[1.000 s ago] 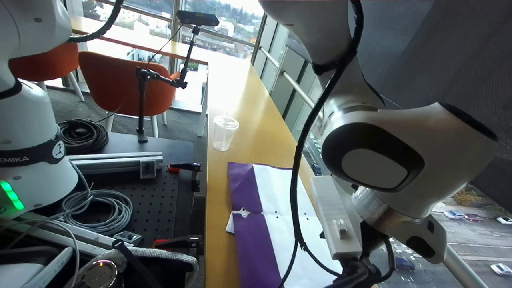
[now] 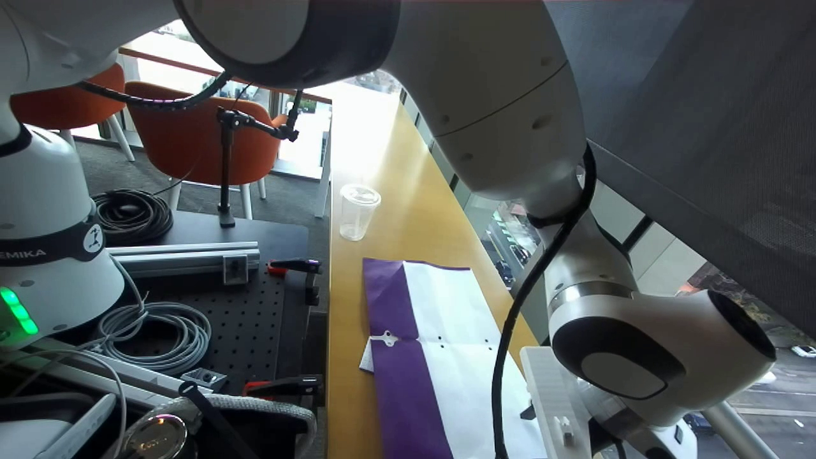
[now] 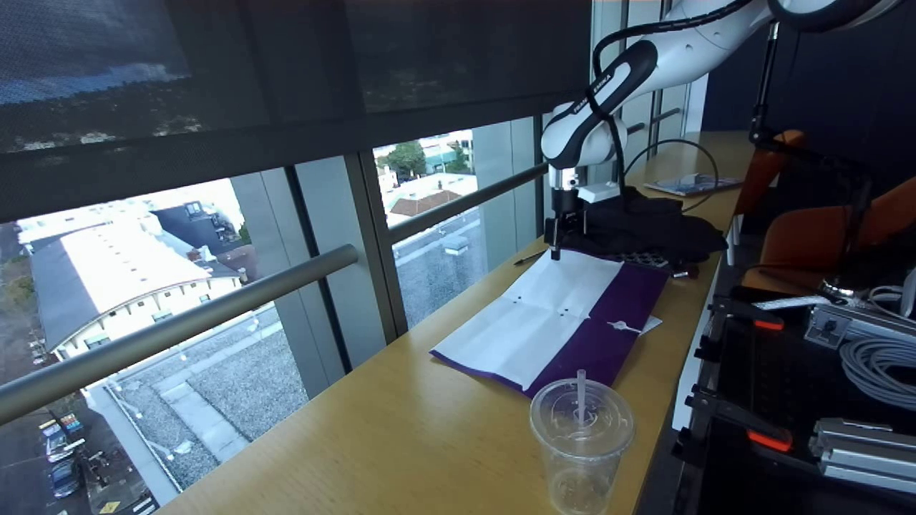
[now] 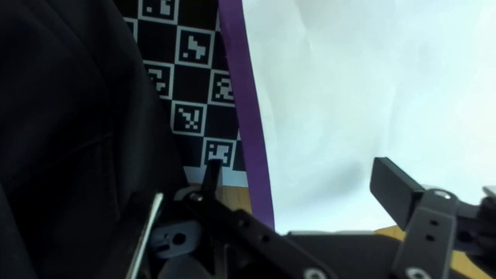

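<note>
A white and purple sheet [image 3: 542, 300] with creases across it lies spread over the wooden table. My gripper [image 3: 569, 239] points down at the sheet's far end, close to the window side. Seen from the wrist, the gripper stands open, its fingers wide apart with nothing between them. One finger [image 4: 395, 188] is over the white part; the other is left of the purple edge, by the dark cloth [image 4: 69, 116]. Whether either fingertip touches anything, I cannot tell. In exterior view 1 the gripper is mostly hidden or cut off.
Partly under the sheet and cloth is a black-and-white marker board [image 4: 190, 83]. A clear plastic cup [image 3: 582, 438] with a straw stands near the sheet's opposite end. Windows and a metal rail [image 3: 468, 206] border one long side. Bare table [image 3: 378, 438] shows beyond the sheet.
In exterior view 1 the arm has come down: its wrist sits lower, and the upper links now cover much of the top of the view. Sheet and cup look unmoved.
</note>
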